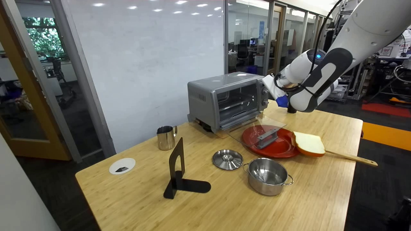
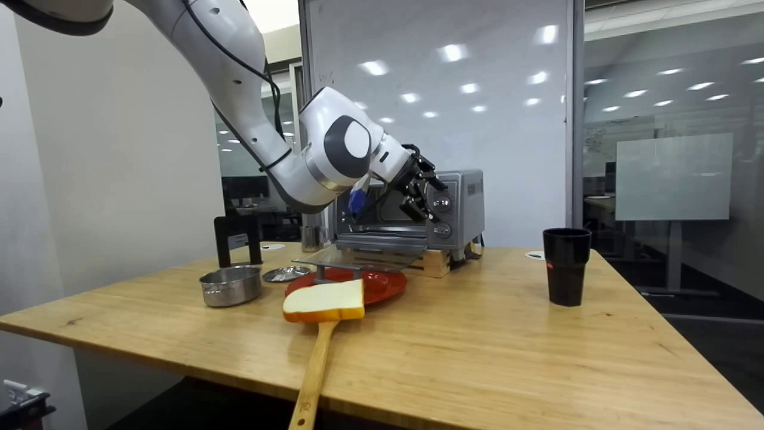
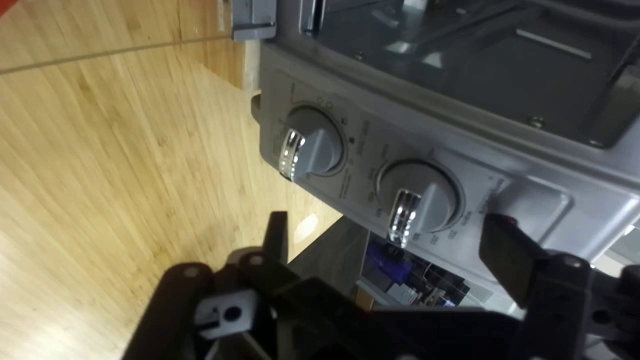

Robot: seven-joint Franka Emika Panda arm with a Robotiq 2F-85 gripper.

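A grey toaster oven (image 1: 225, 102) stands against the white wall, its glass door (image 2: 369, 258) folded down. Two knobs with chrome grips show on its control panel in the wrist view: one nearer the base (image 3: 313, 141) and one nearer the middle of the panel (image 3: 418, 198). My gripper is open in front of this panel, its black fingers wide apart. The middle knob appears between the fingertips in the image, with no grip on it; whether either finger touches the panel I cannot tell. In exterior view 1 the arm hides the fingers.
Below the lowered door lies a red plate (image 1: 275, 150), with a bread slice (image 2: 326, 301) and wooden-handled spatula (image 2: 313, 380) by it. A steel pot (image 1: 266, 177), lid (image 1: 227, 159), pitcher (image 1: 166, 138) and black bookend (image 1: 181, 181) stand left. A black cup (image 2: 566, 265) stands right.
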